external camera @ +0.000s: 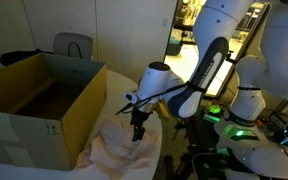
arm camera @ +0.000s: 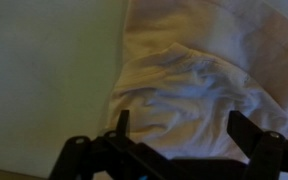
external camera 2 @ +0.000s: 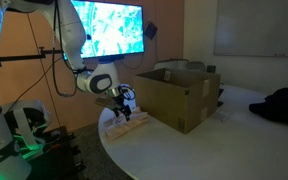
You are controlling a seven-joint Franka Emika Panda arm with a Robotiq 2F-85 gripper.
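Note:
A pale pinkish cloth (external camera: 114,152) lies loosely rumpled on the white table, beside the cardboard box. From the wrist view, its folds (arm camera: 184,95) spread below my gripper, and a raised crease runs across the middle. The fingers stand open, with the dark fingertips (arm camera: 122,122) well apart and no fabric pinched between them. In exterior view 1 the gripper (external camera: 137,134) points down over the right part of the cloth. Whether the tips touch the fabric I cannot tell.
A large open cardboard box (external camera: 69,110) stands left of the cloth. The table's curved edge is close on the right. In exterior view 2 a dark bundle (external camera 2: 280,104) lies at the far right, with bare table (external camera 2: 219,150) before it.

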